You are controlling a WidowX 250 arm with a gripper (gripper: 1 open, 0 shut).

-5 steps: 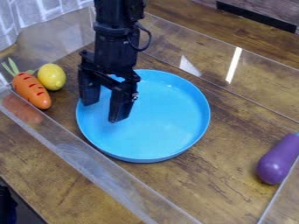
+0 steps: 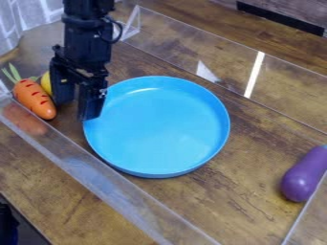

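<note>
My black gripper (image 2: 79, 88) hangs open at the left, just beside the rim of the blue plate (image 2: 156, 129), partly hiding a yellow lemon (image 2: 46, 82). An orange toy carrot (image 2: 34, 100) lies just left of the gripper. Whether the fingertips touch the lemon is not clear.
A purple eggplant (image 2: 303, 173) lies at the far right. Clear plastic walls run along the tray's edges. The wooden floor (image 2: 255, 124) between plate and eggplant is free.
My gripper has moved left, from over the plate to its left edge, now covering most of the lemon.
</note>
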